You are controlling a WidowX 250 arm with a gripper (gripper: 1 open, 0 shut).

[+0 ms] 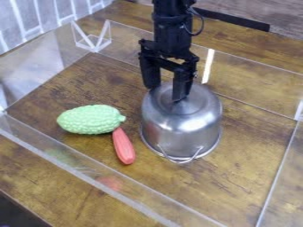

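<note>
An upturned metal pot (180, 129) stands on the wooden surface at the centre right. My black gripper (167, 78) is open over its top, its fingers pointing down with nothing seen between them. A pale green, bumpy vegetable-like object (88, 120) lies on the surface to the left of the pot. A red, carrot-like object (123, 147) lies just in front of the green object's right end.
Clear plastic walls (45, 167) border the work area. A small white frame-like piece (95, 41) is at the back left. The wooden surface is clear at the front and right.
</note>
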